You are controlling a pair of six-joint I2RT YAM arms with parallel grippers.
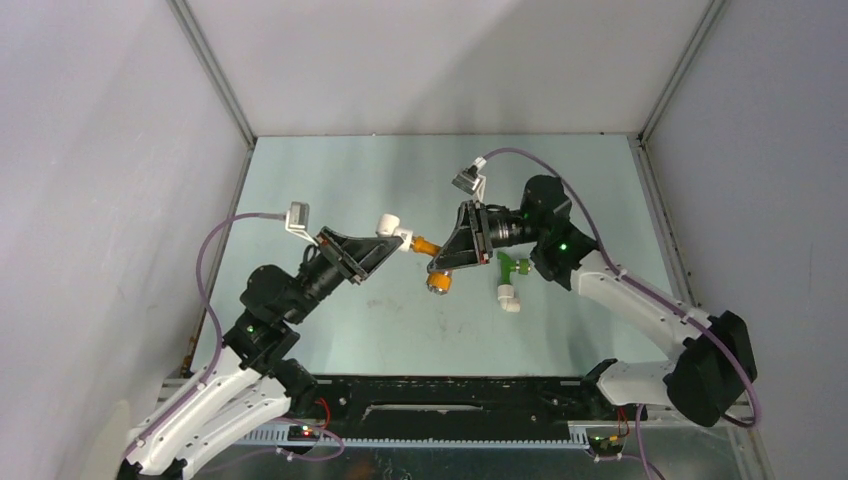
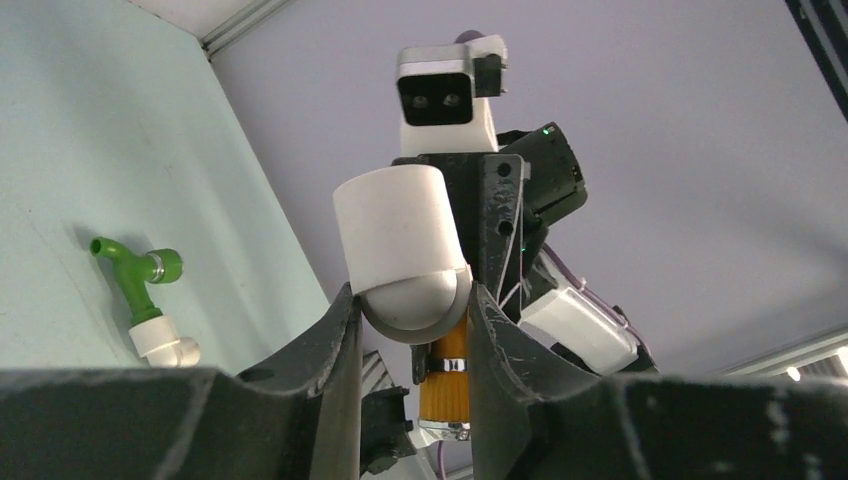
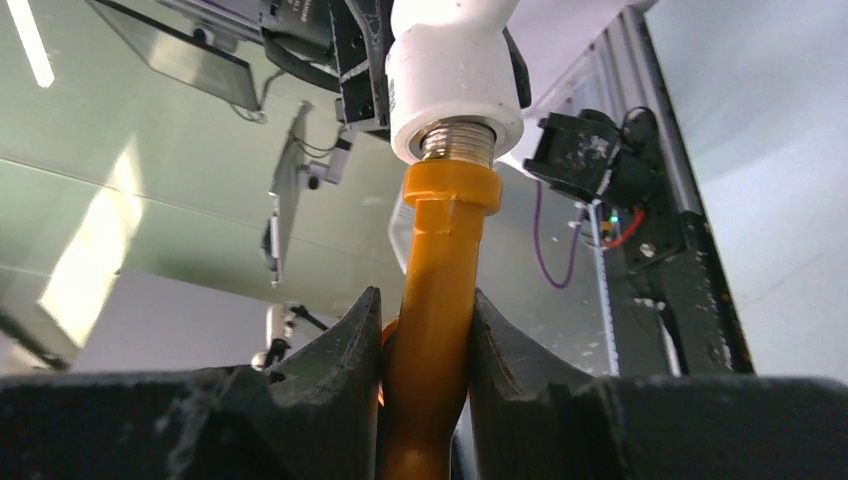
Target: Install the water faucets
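Note:
An orange faucet (image 1: 425, 246) hangs in mid-air, my right gripper (image 1: 436, 262) shut on its body; in the right wrist view its orange body (image 3: 432, 300) runs up from between the fingertips to silver threads at a white elbow fitting (image 3: 452, 90). My left gripper (image 1: 390, 247) is at that white fitting (image 1: 390, 228); in the left wrist view the fitting (image 2: 400, 230) sits at the fingertips, though how tightly they close on it I cannot tell. Part of the threads shows between fitting and orange collar.
A green faucet (image 1: 508, 268) with a white elbow (image 1: 508, 300) lies on the pale board (image 1: 350, 320), right of centre, beneath the right arm. The board is otherwise bare; walls bound it at the back and both sides.

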